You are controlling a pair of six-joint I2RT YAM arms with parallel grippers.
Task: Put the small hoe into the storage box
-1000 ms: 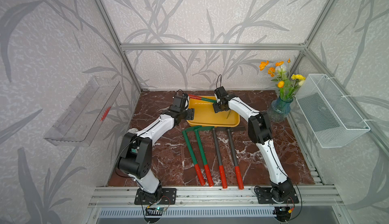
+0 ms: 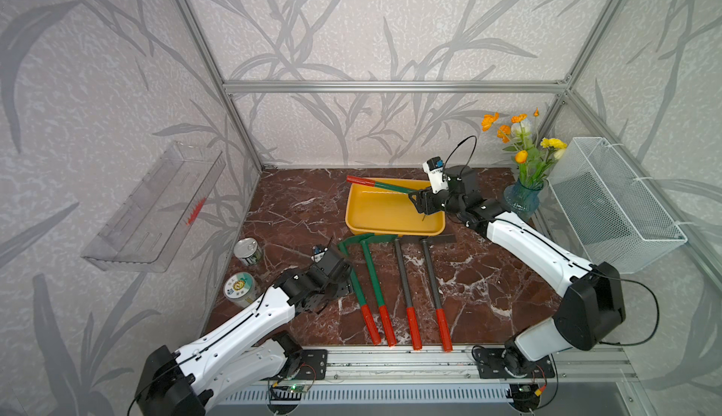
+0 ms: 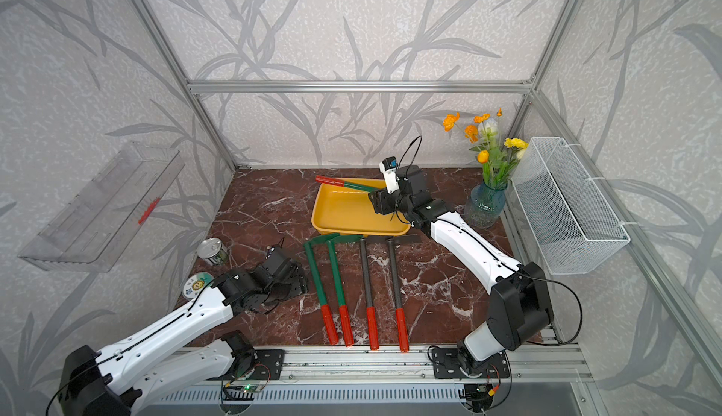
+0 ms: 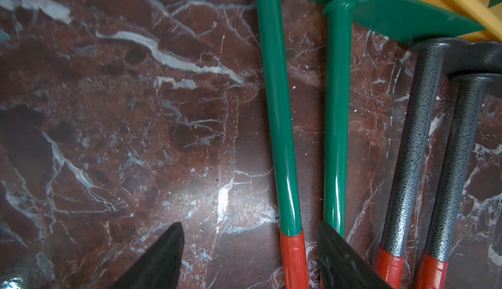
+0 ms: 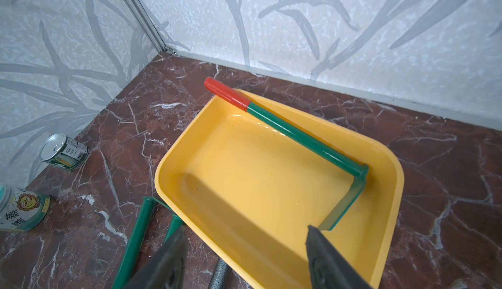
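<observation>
A small hoe (image 5: 292,132) with green shaft and red grip lies in the yellow box (image 5: 261,184), its grip resting over the back rim. Two green hoes (image 4: 279,121) and two dark grey ones (image 4: 410,163) lie side by side before the box, red grips toward the front. My left gripper hangs open over the table beside the leftmost green hoe, nothing between its fingers. My right gripper is open above the box's right part, empty.
Two cans (image 2: 246,249) stand at the left. A flower vase (image 2: 522,198) is at the right rear, beside a white mesh basket (image 2: 613,205). A clear tray (image 2: 154,205) hangs on the left wall. The back left of the table is clear.
My left gripper has come forward from beside the box to the hoes' handles. My right gripper has moved up and to the right from inside the box.
</observation>
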